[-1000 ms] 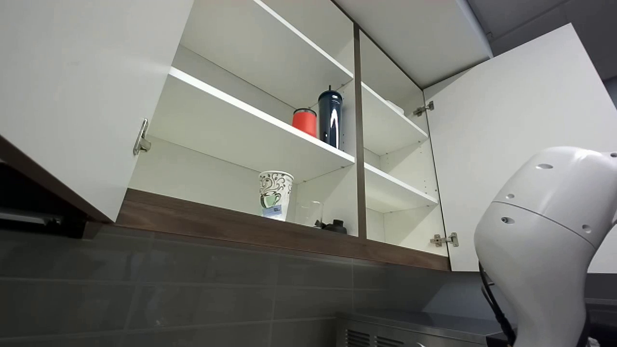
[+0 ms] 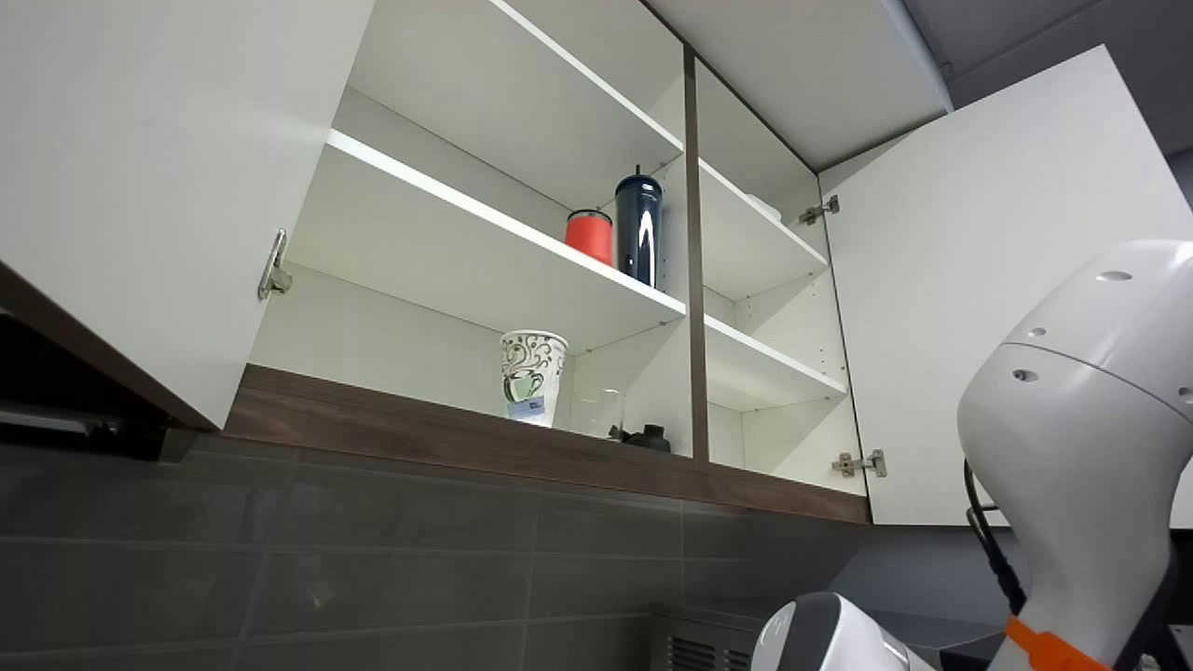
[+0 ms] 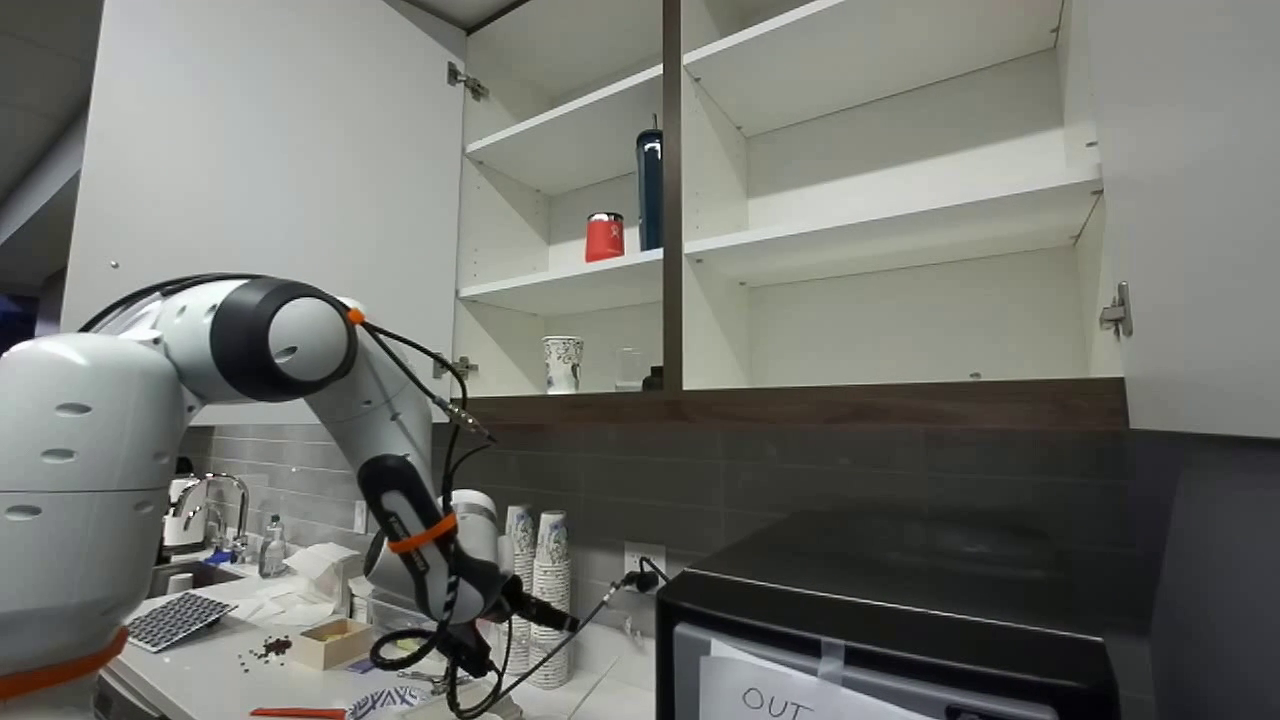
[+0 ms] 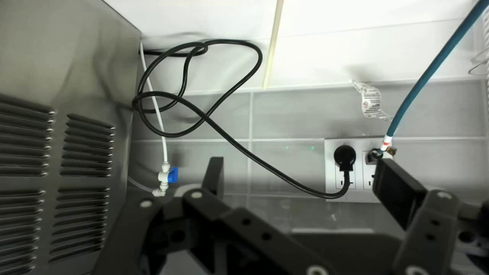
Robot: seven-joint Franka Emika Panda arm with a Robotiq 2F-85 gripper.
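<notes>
In the wrist view my gripper stands open, its dark fingers wide apart and nothing between them. Beyond it, a grey tiled wall carries a white socket plate (image 4: 337, 183) behind the right finger. In exterior view 2 the gripper (image 3: 534, 636) hangs low over the counter, below the cabinet, near stacks of paper cups (image 3: 552, 600). The open cabinet holds a red tumbler (image 2: 589, 236) and a tall dark blue bottle (image 2: 639, 229) on its middle shelf. A patterned paper cup (image 2: 531, 380), a clear glass (image 2: 604, 414) and a black object (image 2: 649, 437) stand on its bottom.
Vented metal casing (image 4: 55, 114) flanks the wrist view's left side. A looped black cable (image 4: 229, 137) and a blue-green hose (image 4: 426, 73) cross in front of the gripper. A black appliance (image 3: 888, 600) occupies the right. Both cabinet doors are swung open; several shelf bays are empty.
In exterior view 1 the arm's upper link has shifted right and upward, and a lower white link with an orange band has come into view. The cabinet contents have not moved.
</notes>
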